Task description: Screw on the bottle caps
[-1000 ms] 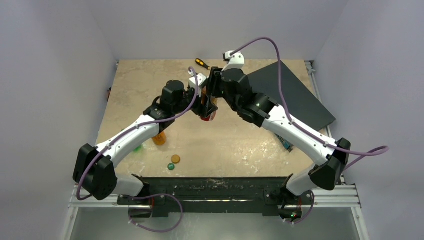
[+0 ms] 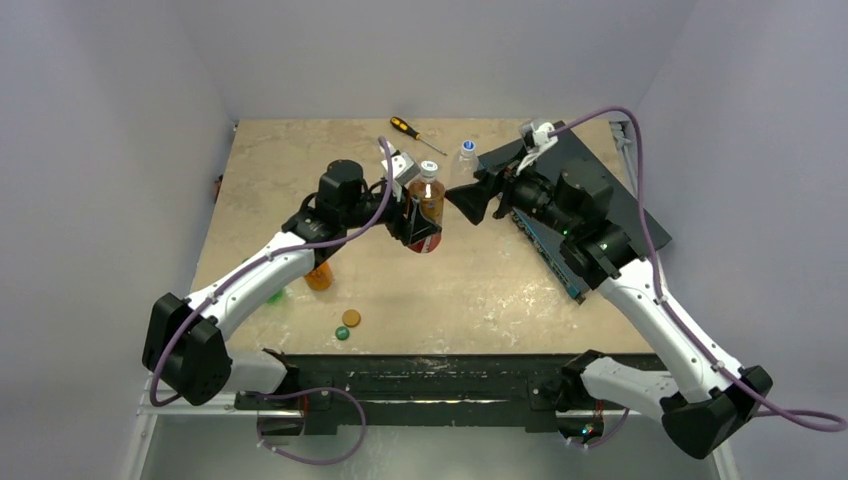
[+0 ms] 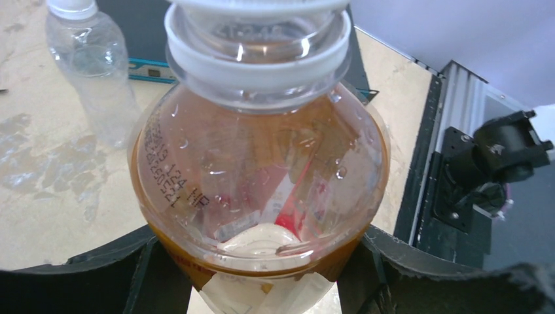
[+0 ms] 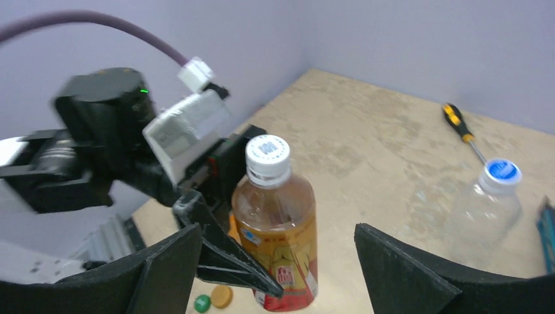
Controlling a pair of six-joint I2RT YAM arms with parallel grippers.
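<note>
My left gripper [image 2: 424, 230] is shut on a bottle of amber drink [image 2: 431, 203], held roughly upright above the table. A white cap [image 4: 268, 152] sits on its mouth. In the left wrist view, clear neck [image 3: 262, 39] shows between the cap's lower edge and a white ring. My right gripper [image 2: 476, 203] stands open to the right of this bottle, nothing between its fingers. Loose on the table lie a brown cap [image 2: 351, 317] and a green cap [image 2: 342, 333]. A clear bottle [image 2: 463, 172] with a blue-topped cap [image 4: 503, 171] stands behind.
An orange bottle [image 2: 319, 277] is partly hidden by the left arm, with something green [image 2: 276, 296] beside it. A screwdriver [image 2: 404, 127] lies at the back. Under the right arm is a dark panel [image 2: 625, 220]. The table's front middle is clear.
My right gripper has gone from around the amber bottle's top out to the right, uncovering the white cap. The left arm has barely moved, with the bottle still in its grip.
</note>
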